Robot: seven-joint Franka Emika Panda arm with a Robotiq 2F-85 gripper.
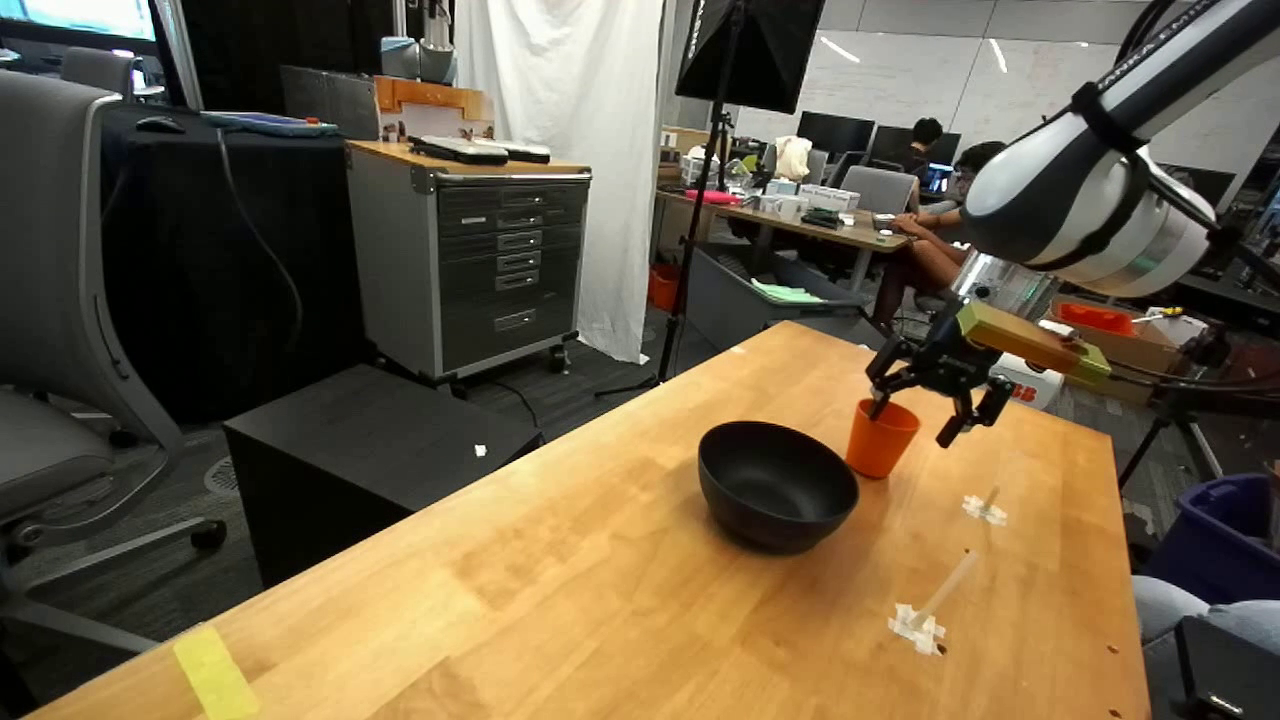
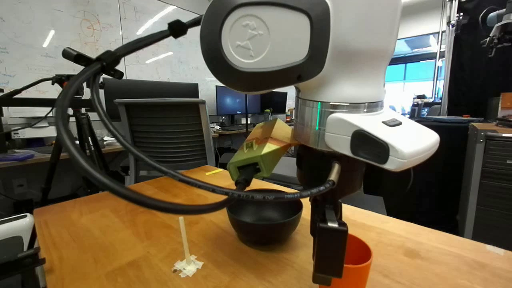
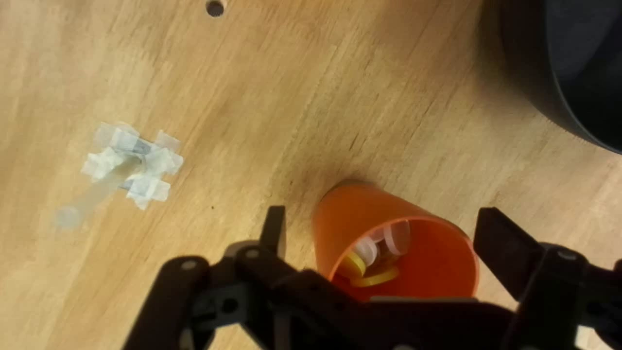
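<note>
An orange cup [image 1: 882, 439] stands upright on the table, with several small white and yellow round pieces [image 3: 365, 251] inside it. Open and pointing down, my gripper [image 1: 914, 425] hangs at the level of the cup's rim. In the wrist view the cup lies between the two spread fingers, with a gap on the left and the right finger close to the rim. One finger covers part of the cup in exterior view 2. Beside the cup sits a black bowl [image 1: 774, 492], which looks empty in exterior view 1.
Two thin pegs, a nearer peg [image 1: 948, 588] and a farther one, rise from white tape patches [image 3: 137, 163] on the wooden table [image 1: 540, 600]. Yellow tape [image 1: 216, 672] marks the table's near left end in exterior view 1. Bare tabletop stretches left of the bowl.
</note>
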